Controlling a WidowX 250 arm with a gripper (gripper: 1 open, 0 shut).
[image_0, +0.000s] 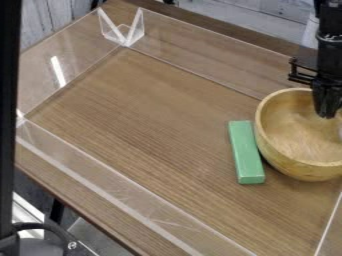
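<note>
My black gripper (319, 98) reaches down from the top right edge, its tip at the back rim of a large wooden bowl (297, 155) on the right of the table. It looks shut, with nothing visible between its fingers; the tip is small and partly cut off by the frame. A long green block (246, 153) lies flat just left of the bowl.
The wooden table (134, 120) is clear across its middle and left. Clear plastic pieces (123, 27) stand at the back left, and transparent strips run along the table's edges. Black equipment (30, 242) sits beyond the bottom left corner.
</note>
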